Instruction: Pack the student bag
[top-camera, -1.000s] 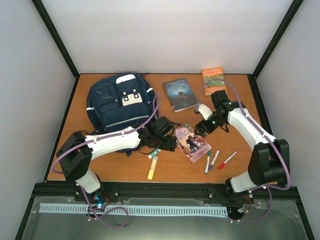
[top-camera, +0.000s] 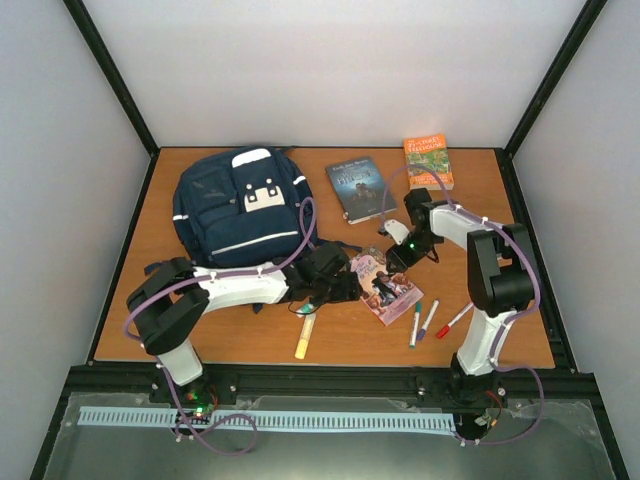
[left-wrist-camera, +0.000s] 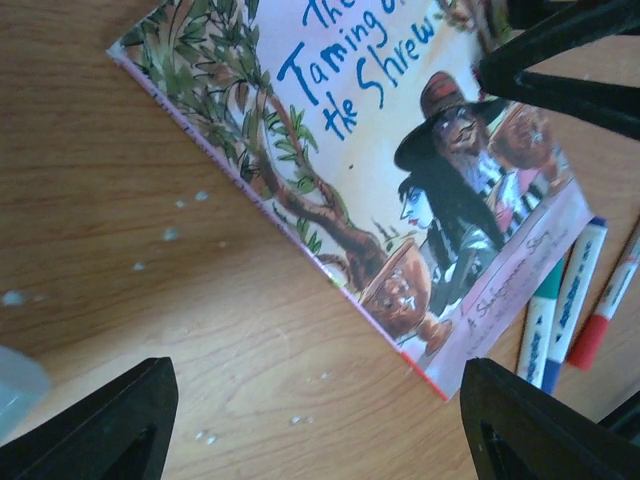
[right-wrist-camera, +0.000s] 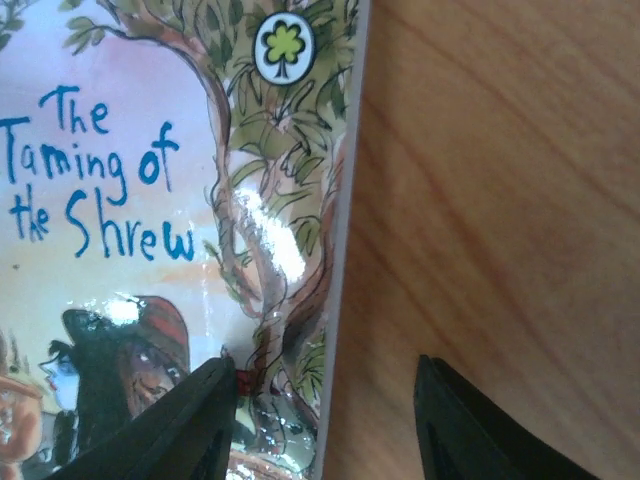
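Observation:
The pink picture book (top-camera: 392, 293), titled The Taming of the Shrew, lies flat on the table in front of the bag's right side. Over its right edge hovers my right gripper, part open: one finger (right-wrist-camera: 190, 425) is above the cover, the other above bare wood. Nothing visible is clamped between them. My left gripper stands open near the book's other long edge, wood and a lower corner of the cover showing between its fingers. The dark blue backpack (top-camera: 215, 205) lies at the back left.
A dark book (top-camera: 362, 188) and an orange-green book (top-camera: 430, 165) lie at the back. Markers in green (top-camera: 415, 325), blue (top-camera: 428, 318) and red (top-camera: 455, 320) rest front right. A yellow tube (top-camera: 305, 336) lies near the front edge, beside a green-banded one (top-camera: 307, 309).
My right arm has shifted left and a little down along the book's right edge. The left gripper has moved slightly right, closer to the book. The book itself looks unmoved.

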